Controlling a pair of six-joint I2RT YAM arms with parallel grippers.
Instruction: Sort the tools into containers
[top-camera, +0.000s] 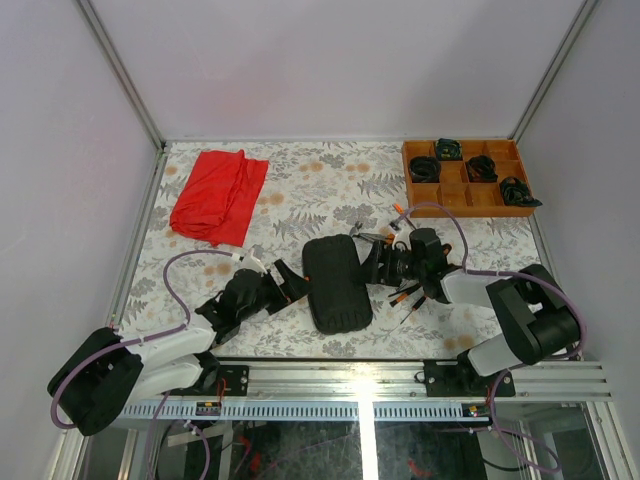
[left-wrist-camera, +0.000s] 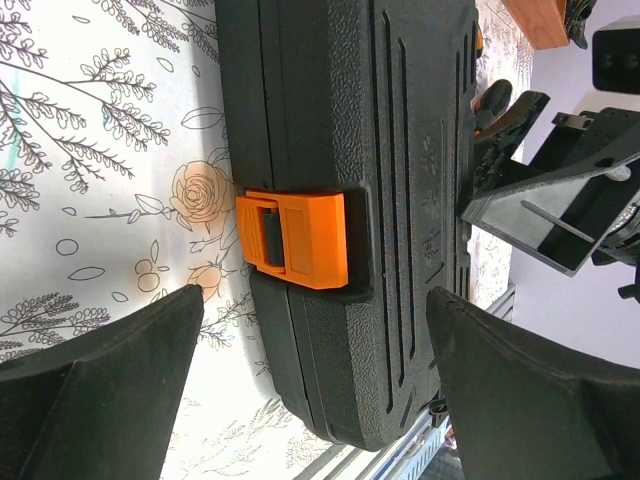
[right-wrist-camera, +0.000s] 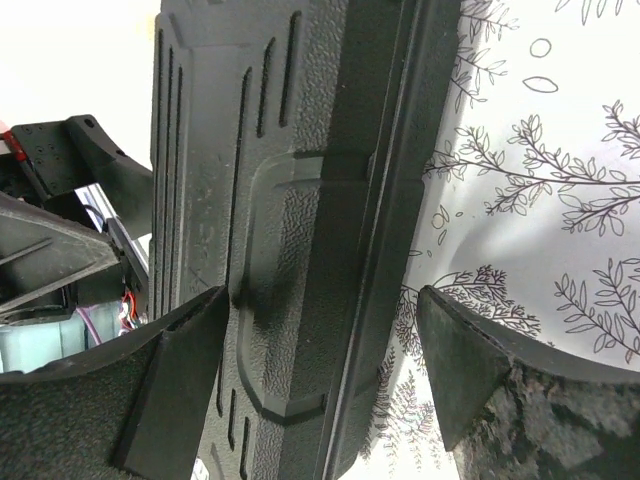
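A black tool case (top-camera: 337, 285) lies closed on the floral tabletop between my two arms, with an orange latch (left-wrist-camera: 310, 240) on its left side in the left wrist view. My left gripper (top-camera: 297, 280) is open at that side, its fingers spread around the latch area with nothing held. At the case's opposite side, my right gripper (top-camera: 371, 263) stands open; in the right wrist view the case's hinge-side edge (right-wrist-camera: 335, 290) shows between its fingers, not clamped. Loose tools, among them screwdrivers (top-camera: 405, 295) and pliers (top-camera: 372, 238), lie right of the case, partly hidden by the right arm.
An orange compartment tray (top-camera: 453, 198) holding several dark coiled items stands at the back right. A folded red cloth (top-camera: 218, 196) lies at the back left. The tabletop (top-camera: 310, 185) between cloth and tray is clear.
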